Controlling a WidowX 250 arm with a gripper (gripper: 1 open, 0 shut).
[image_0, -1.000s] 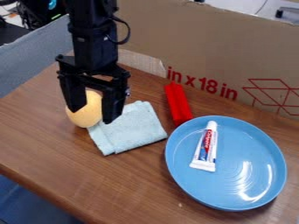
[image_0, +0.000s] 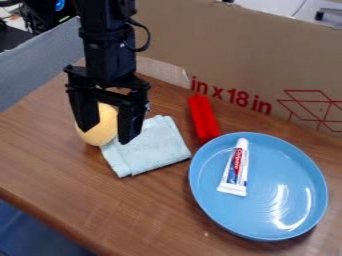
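My black gripper (image_0: 104, 112) hangs over the left middle of the table, its fingers on either side of a yellow rounded object (image_0: 94, 131), which is partly hidden behind them; whether they touch it I cannot tell. A folded pale blue cloth (image_0: 147, 154) lies just right of and below the gripper. On the right, a blue plate (image_0: 285, 197) holds a white toothpaste tube (image_0: 235, 168). A red object (image_0: 203, 117) lies behind the cloth, near the plate.
A cardboard box wall (image_0: 254, 60) stands along the back of the wooden table (image_0: 147, 210). The table's front left is bare. A grey padded edge (image_0: 34, 75) runs along the left.
The gripper has shifted very slightly around the yellow object. The cloth, plate, tube and red object have not moved.
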